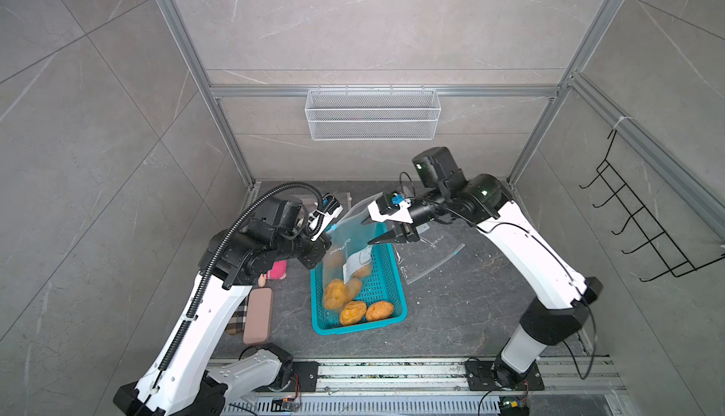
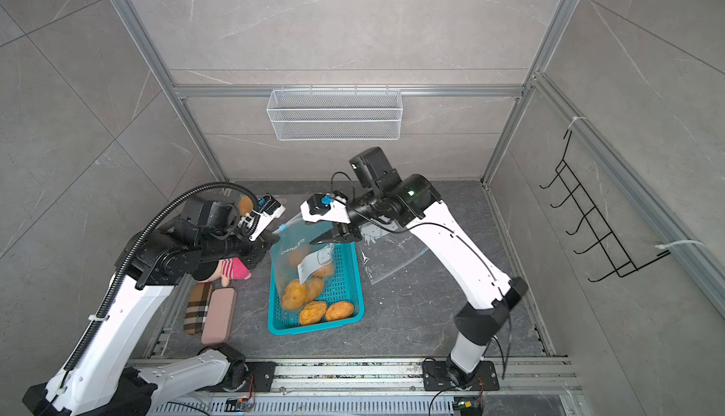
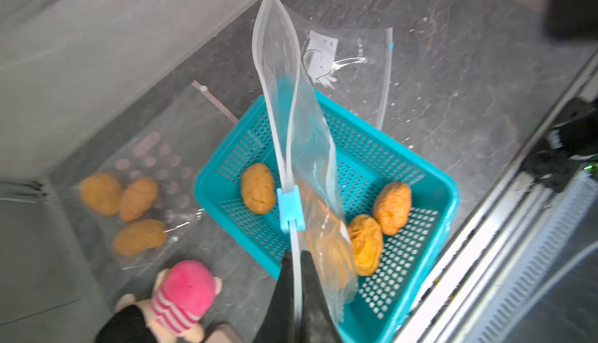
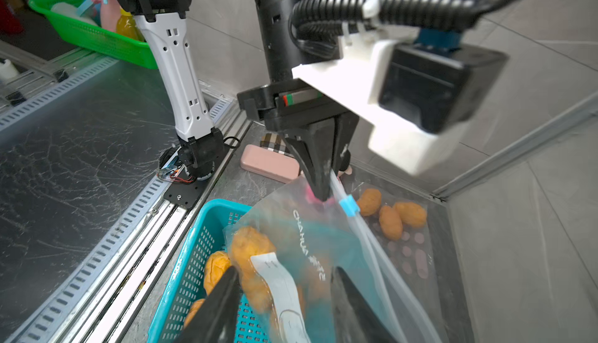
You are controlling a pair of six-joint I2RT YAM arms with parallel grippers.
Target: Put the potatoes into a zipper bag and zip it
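Observation:
A clear zipper bag [image 1: 343,261] with potatoes inside hangs over the teal basket [image 1: 396,310]. My left gripper is shut on the bag's zipper edge beside the blue slider [image 3: 291,209]. In the right wrist view my right gripper faces the bag's side and label, fingers apart; in the top views it sits at the bag's upper right. Loose potatoes [image 3: 391,206] lie in the basket, whose far part is partly hidden by the bag.
Bags lie flat behind, one with potatoes [image 3: 137,199], one empty [image 3: 355,78]. A plush toy [image 3: 183,293] and pink case [image 1: 258,314] lie left. Hooks hang on the right wall; the right tabletop is mostly clear.

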